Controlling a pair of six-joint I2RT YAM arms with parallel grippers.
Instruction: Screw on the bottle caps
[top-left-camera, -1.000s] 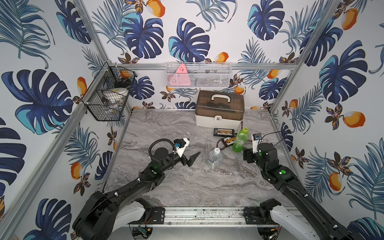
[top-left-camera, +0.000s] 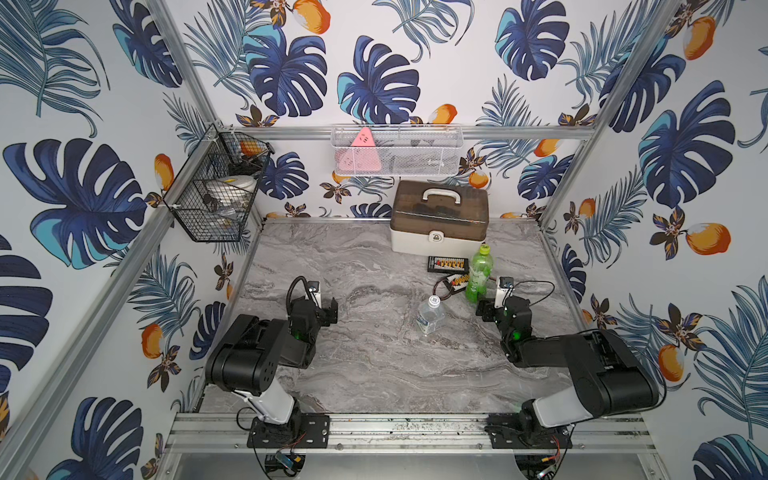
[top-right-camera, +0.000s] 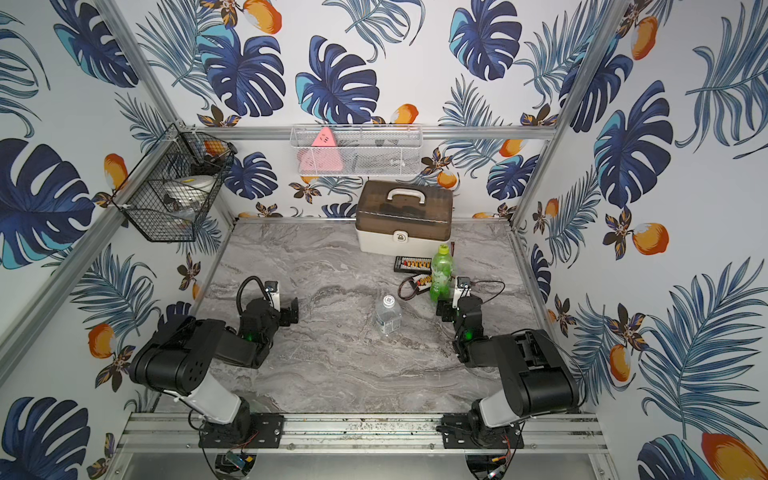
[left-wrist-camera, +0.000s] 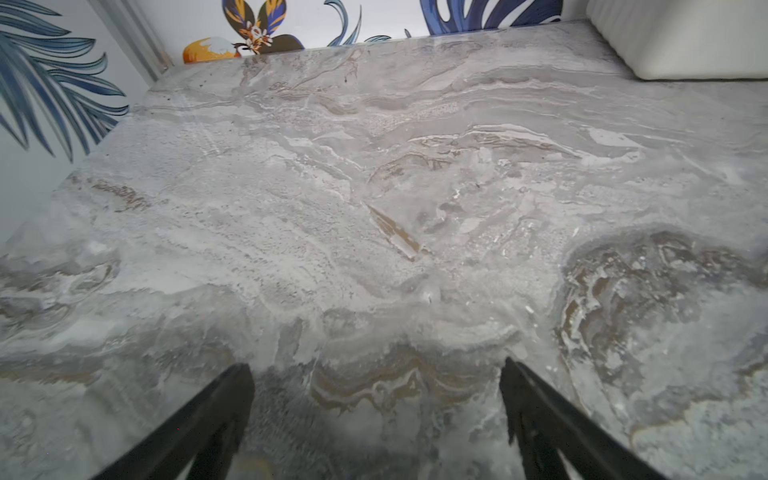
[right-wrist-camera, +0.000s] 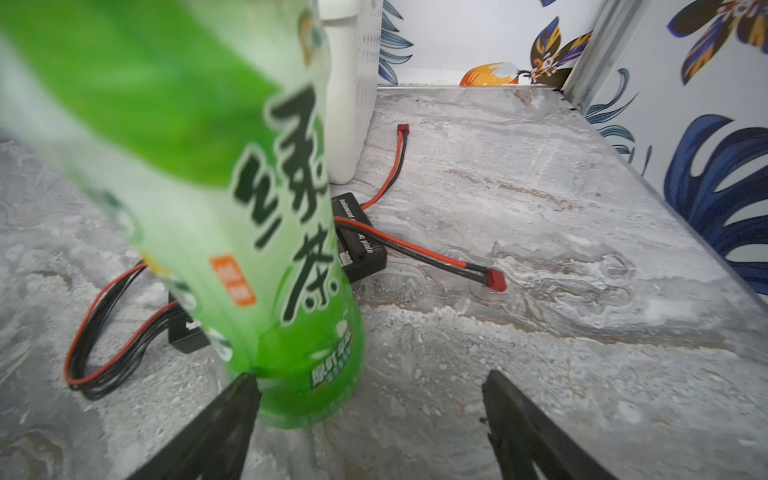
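The clear bottle (top-left-camera: 429, 318) with a white cap (top-left-camera: 434, 301) stands mid-table. To its right is the green tea bottle (top-left-camera: 479, 276), with a yellow-green cap (top-left-camera: 484, 249) on top. My right gripper is part open close beside the green bottle's near side. In the right wrist view its left finger (right-wrist-camera: 232, 412) overlaps the base of the bottle (right-wrist-camera: 272, 240); whether they touch I cannot tell. Between its fingers there are the green bottle's base and table. My left gripper stands open and empty at the left of the table, well away from both bottles.
Behind the green bottle lie black battery-like packs (right-wrist-camera: 360, 240) with red and black cables (right-wrist-camera: 416, 254). A brown-lidded box (top-left-camera: 439, 220) stands at the back. The left half of the table is clear.
My left gripper has drawn back leftward, away from the clear bottle. The right gripper has shifted slightly left, and the green bottle's top has moved back and left. The clear bottle stays put.
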